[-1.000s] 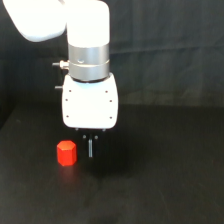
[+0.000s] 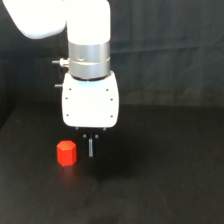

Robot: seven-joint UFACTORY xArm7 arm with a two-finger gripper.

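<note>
A small red block (image 2: 67, 153) with an angular, faceted outline rests on the black surface, left of the image centre. The white body of my gripper (image 2: 90, 147) points straight down, just to the right of the block. A narrow metal finger shows below it, apart from the block, with a visible gap between. From this side the fingers look like one thin strip, so their opening is hidden. Nothing is seen hanging from the gripper.
The black table (image 2: 150, 175) is bare to the right and in front. A dark curtain (image 2: 165, 60) closes off the back. The white arm (image 2: 88, 25) comes down from the top left.
</note>
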